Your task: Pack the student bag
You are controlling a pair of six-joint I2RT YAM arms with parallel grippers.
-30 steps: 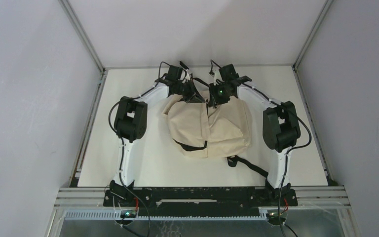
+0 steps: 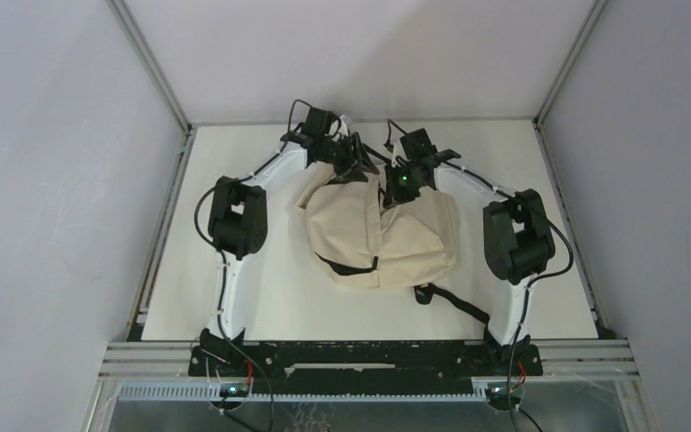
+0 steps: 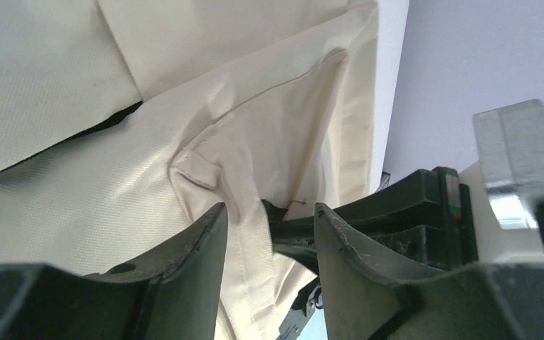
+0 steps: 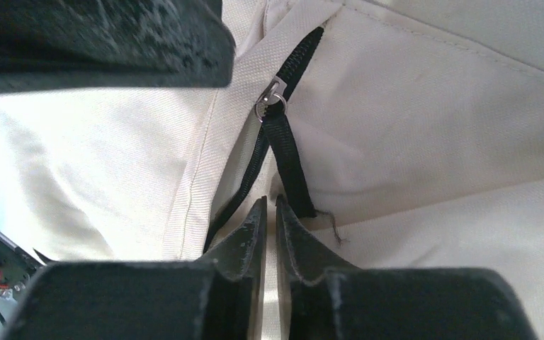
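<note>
The beige canvas bag [image 2: 346,234] lies on the table with a black zipper and metal pull [image 4: 273,95] near its top middle; a black fabric tab hangs from the pull. My left gripper is open at the bag's upper part, a beige fold visible between and beyond its fingers. My right gripper is over the zipper area just below the tab, its fingertips close together with a narrow gap and nothing clearly between them. A dark part of the other arm covers the upper left of the right wrist view.
The white table [image 2: 549,297] is clear on both sides of the bag. A black strap [image 2: 459,301] extends from the bag's lower right toward the near edge. Walls enclose the back and sides.
My right gripper has moved slightly toward the near side over the bag. My left gripper has shifted a little toward the back, its fingers appearing more spread.
</note>
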